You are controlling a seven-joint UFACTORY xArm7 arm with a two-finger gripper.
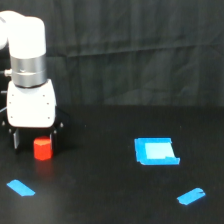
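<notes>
My gripper (36,136) hangs low at the left of the camera view, under the white arm. Its dark fingers look spread wide, so it appears open. A small red block (42,149) sits on the black surface just below the hand, between the two fingers as seen from here. A gap shows between the block and the left finger. Whether the right finger touches the block cannot be made out.
A blue-edged square with a white middle (158,151) lies to the right. Blue strips lie at the front left (20,188) and front right (191,196). The dark surface between them is bare, with a black curtain (140,55) behind.
</notes>
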